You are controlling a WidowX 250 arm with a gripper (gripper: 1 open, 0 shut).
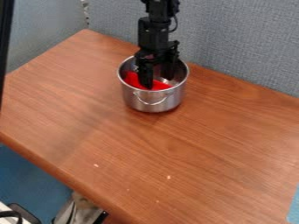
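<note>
A steel pot (153, 101) with a wire handle stands on the wooden table (140, 157) near its back edge. A red object (136, 81) lies inside it. My black gripper (153, 75) reaches down into the pot from above, over the red object and partly covering it. Its fingertips are too dark and small to make out clearly, so whether it holds anything is hard to see.
A grey padded partition (232, 48) runs behind the table. The front and right of the tabletop are clear. Some cables and equipment sit beyond the table's lower left edge.
</note>
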